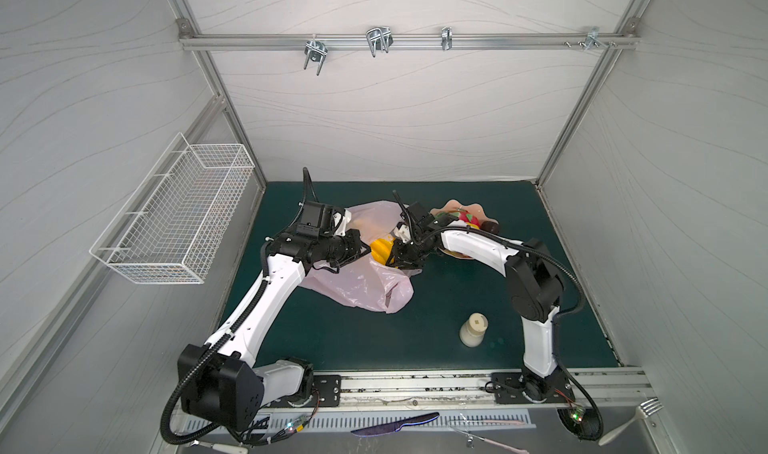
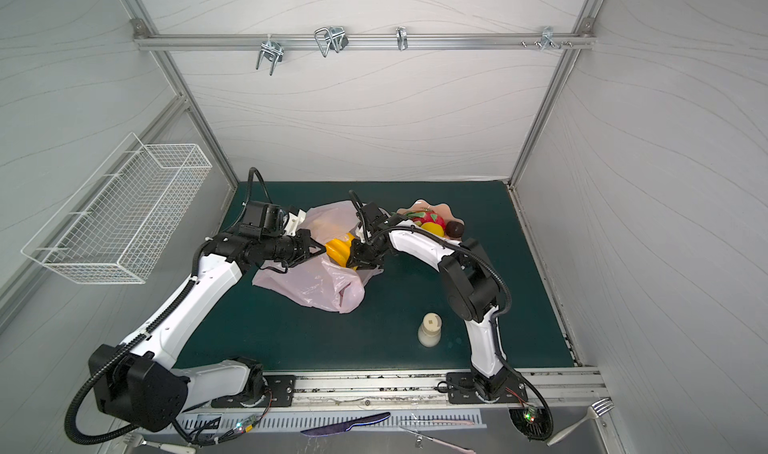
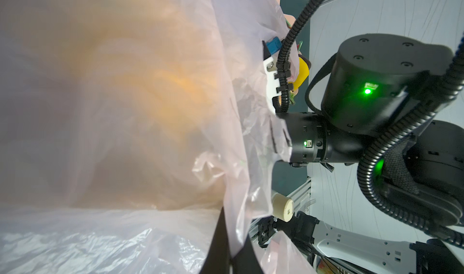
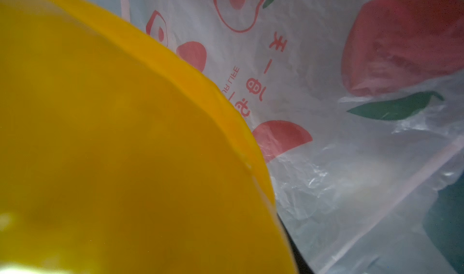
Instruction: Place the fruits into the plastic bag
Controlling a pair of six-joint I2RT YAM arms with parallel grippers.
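The pale pink plastic bag [image 1: 364, 287] lies mid-table with its mouth toward the right. My left gripper is shut on the bag's thin film at the mouth's edge. A bunch of yellow bananas [image 1: 381, 250] sits in the mouth, held by my right gripper [image 1: 397, 255]. In the right wrist view the bananas [image 4: 135, 143] fill the left side, with the printed bag wall [image 4: 314, 75] around them; the right fingers are mostly hidden there. Through the film, the left wrist view shows a blurred yellow-orange shape inside.
At the back right stands a scalloped fruit bowl [image 2: 445, 210] with a yellow fruit [image 2: 433, 229], red fruit and a dark fruit [image 2: 455, 229]. A cream shaker [image 1: 473, 330] is at the front. Open table lies between shaker and bag.
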